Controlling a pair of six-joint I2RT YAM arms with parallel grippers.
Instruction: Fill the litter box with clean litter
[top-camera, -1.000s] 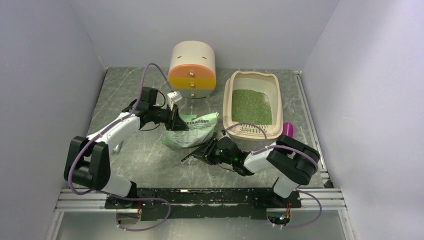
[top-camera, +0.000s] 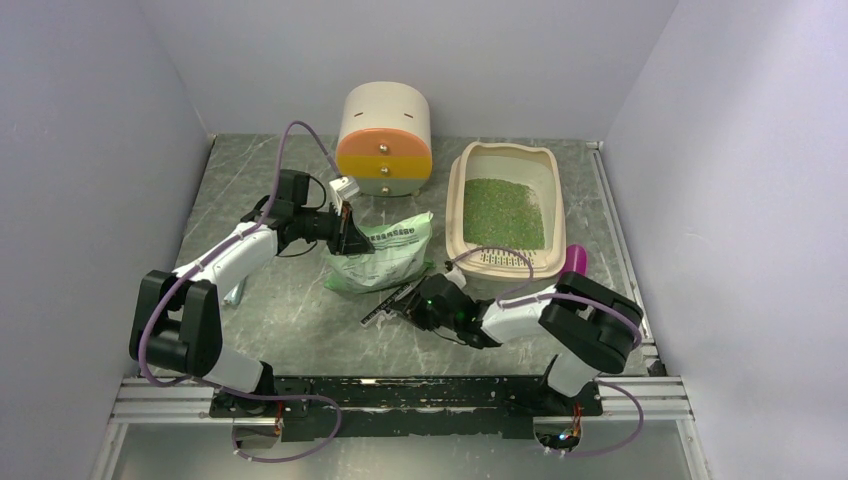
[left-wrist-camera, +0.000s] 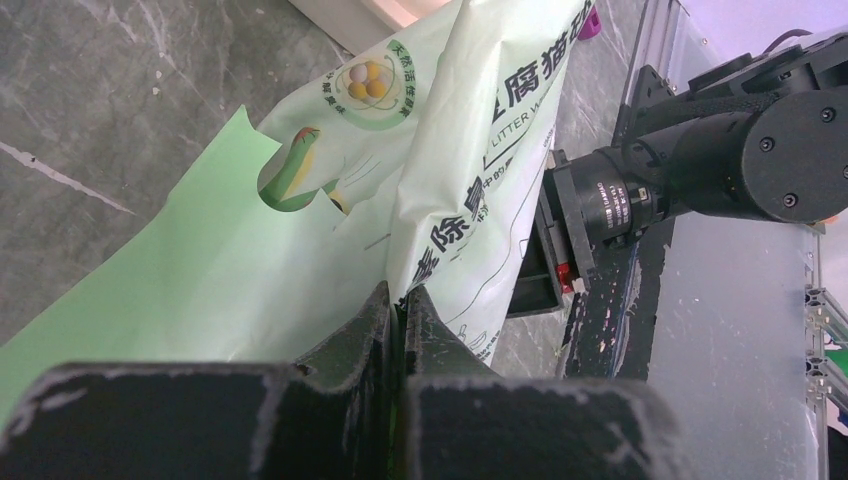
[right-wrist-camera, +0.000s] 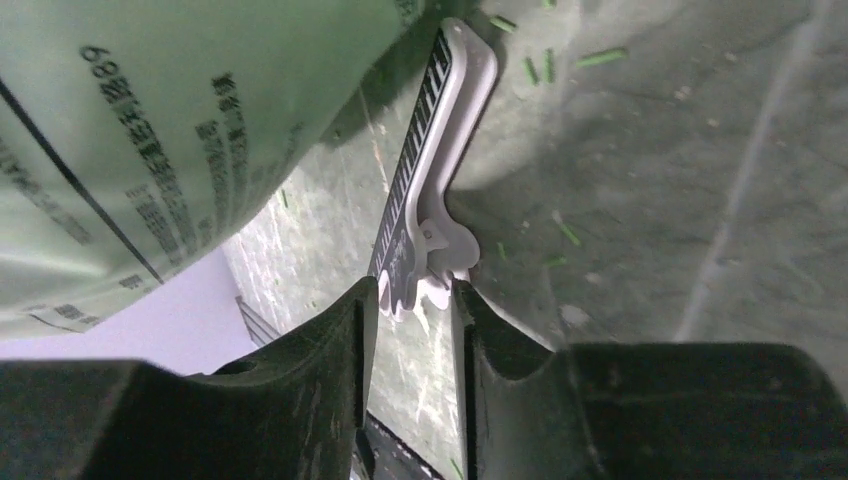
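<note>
The pale green litter bag (top-camera: 380, 262) lies mid-table, its top edge pinched by my left gripper (top-camera: 350, 240), which is shut on it; the printed fold rises between the fingertips in the left wrist view. Below the bag lies a pale bag-sealing clip with a black striped side, among green pellets. My right gripper is part open at the clip's lower end; whether it touches it cannot be told. The cream litter box (top-camera: 550, 200) stands right of the bag with green litter (top-camera: 500, 210) inside.
A white cabinet (top-camera: 385, 110) with coloured drawers stands at the back. A magenta scoop (top-camera: 574, 258) is right of the box, partly behind my right arm. The table (top-camera: 280, 330) is clear at front left except for a small pale blue-green object.
Over the last second my right arm has shifted slightly, uncovering more of the clip in the top view. My left gripper and the bag top have moved very slightly.
</note>
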